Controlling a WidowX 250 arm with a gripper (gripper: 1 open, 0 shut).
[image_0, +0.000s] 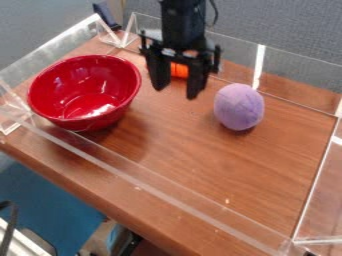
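The black gripper (179, 70) hangs over the back middle of the wooden tray, between a red bowl (83, 92) on the left and a purple ball (239, 106) on the right. It is open. An orange carrot (181, 70) is mostly hidden behind the gripper.
Clear acrylic walls border the wooden surface (201, 190). The front and right part of the surface is free. Cables and a metal fitting lie outside at the lower left.
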